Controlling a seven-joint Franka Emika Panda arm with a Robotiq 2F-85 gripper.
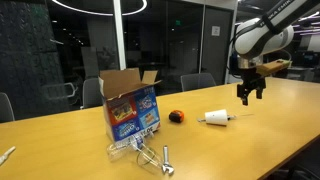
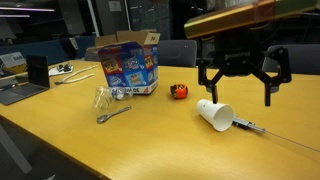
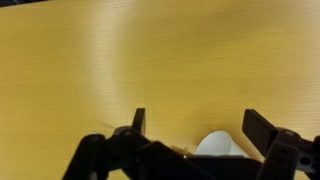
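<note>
My gripper (image 1: 251,98) hangs above the right part of the table, its two fingers wide apart and nothing between them. In the second exterior view the open gripper (image 2: 238,97) appears above and in front of a white cup (image 2: 215,114), which lies on its side with its mouth turned toward that camera. Only part of the cup (image 3: 215,143) shows at the bottom of the wrist view, partly hidden by the gripper body. A thin rod-like tool (image 2: 248,126) lies on the table beside the cup.
An open cardboard box (image 1: 132,104) stands left of the cup, with a small red and black object (image 2: 180,91) between them. Clear glassware (image 2: 103,97) and a metal wrench (image 1: 167,160) lie near the box. A laptop (image 2: 37,72) sits farther left. Bare table (image 3: 150,60) fills most of the wrist view.
</note>
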